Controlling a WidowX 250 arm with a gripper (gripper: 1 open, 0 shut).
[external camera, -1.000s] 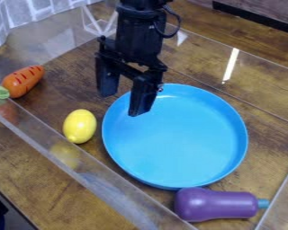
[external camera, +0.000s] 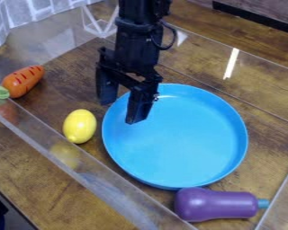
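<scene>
My black gripper (external camera: 125, 90) hangs open over the upper left edge of a round blue plate (external camera: 176, 139), its fingers apart with nothing seen between them. A yellow lemon-like object (external camera: 79, 126) lies just left of the plate. An orange carrot (external camera: 22, 80) lies at the far left, and a purple eggplant (external camera: 212, 203) lies below the plate at the lower right.
A clear wall (external camera: 62, 157) runs diagonally along the lower left of the wooden table. The table's back right is bare.
My gripper has shifted very slightly; the objects and the plate are where they were.
</scene>
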